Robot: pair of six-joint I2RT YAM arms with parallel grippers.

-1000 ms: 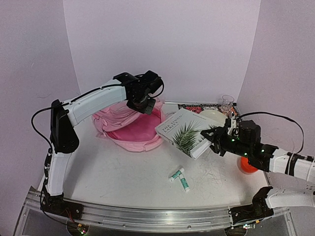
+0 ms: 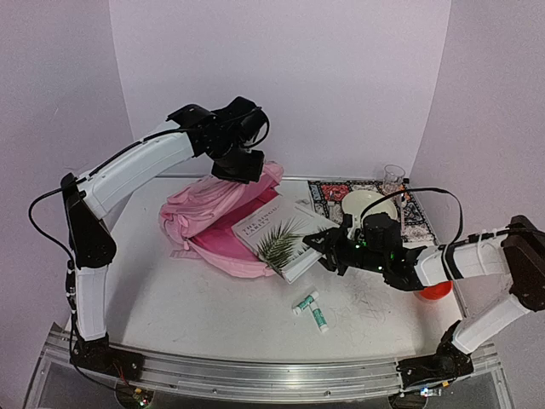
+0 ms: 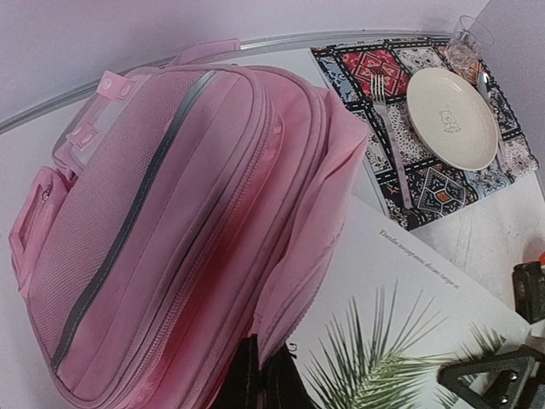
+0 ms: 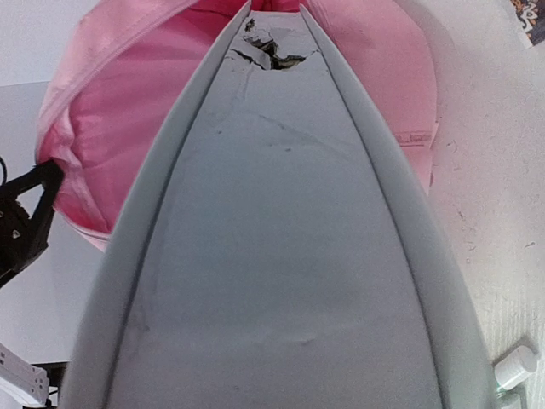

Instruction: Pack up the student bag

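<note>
A pink bag (image 2: 200, 209) lies on its side on the table, its mouth facing right. Its upper edge is pinched by my left gripper, raised at the opening. A white book with a palm-leaf cover (image 2: 277, 230) reaches with its far end into the mouth, under the lifted flap. On its near right edge my right gripper (image 2: 319, 247) is shut, and the book is tilted. In the right wrist view the book's edge (image 4: 277, 213) fills the middle and hides the fingers there; beyond it shows the bag's pink inside (image 4: 128, 136).
Two glue sticks, one (image 2: 305, 302) touching the other (image 2: 318, 317), lie in front of the book. At the back right a patterned mat (image 2: 328, 189) bears a plate (image 2: 362, 201), fork (image 3: 392, 145) and glass (image 2: 392, 177). A red bowl (image 2: 436, 291) stands at the right. The front left table is clear.
The book has moved left with my right gripper, and its far end has passed into the bag's mouth. My left gripper has shifted left, the bag's edge lifting with it.
</note>
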